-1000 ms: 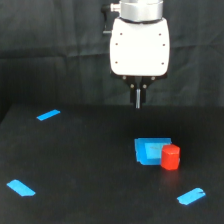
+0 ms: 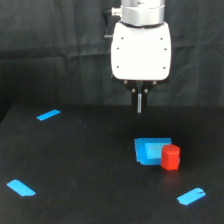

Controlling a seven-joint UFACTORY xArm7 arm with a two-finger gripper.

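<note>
My gripper (image 2: 139, 108) hangs from the white arm end (image 2: 141, 52) at the upper middle of the camera view. Its narrow fingers point down over the dark surface, and at this size I cannot tell whether they are open or shut. No object shows at the fingertips. Lower in the picture a blue square piece (image 2: 141, 143), with a lighter blue inner part, lies on the table. A red block (image 2: 171, 157) is at its lower right corner, overlapping it in view; whether they touch is unclear.
Flat blue strips lie on the black table: one at far left (image 2: 48, 115), one at lower left (image 2: 21, 188), one at lower right (image 2: 191, 196). The middle left and front centre are bare. A dark curtain (image 2: 50, 70) hangs behind.
The arm end and gripper have come down slightly in the picture. The blue piece, red block and strips have stayed put.
</note>
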